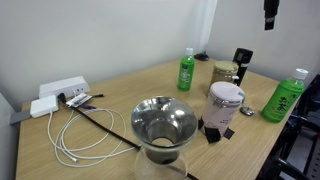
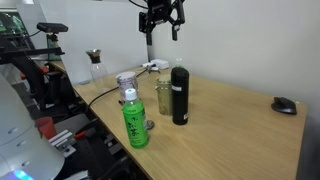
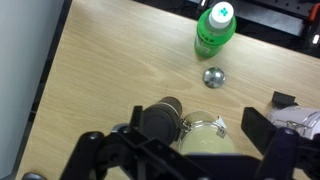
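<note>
My gripper (image 2: 162,34) hangs open high above the table, nothing between its fingers; in exterior view 1 it shows as a dark shape at the top right. From the wrist view, the round top of a black bottle (image 3: 160,121) and a clear jar (image 3: 205,133) lie below the gap between the fingers. A green bottle (image 3: 213,32) with a white cap stands apart from them. The pale pink jar (image 1: 222,107) stands nearer exterior view 1 than the gold-topped jar (image 1: 225,73). A small round metal piece (image 3: 213,76) lies on the wood.
A glass vessel with a silver funnel-like top (image 1: 164,122) stands at the front. A second green bottle (image 1: 186,71) is farther back. White cables (image 1: 65,140) and a power strip (image 1: 62,87) occupy one end. A black mouse (image 2: 285,104) sits on the otherwise clear opposite end.
</note>
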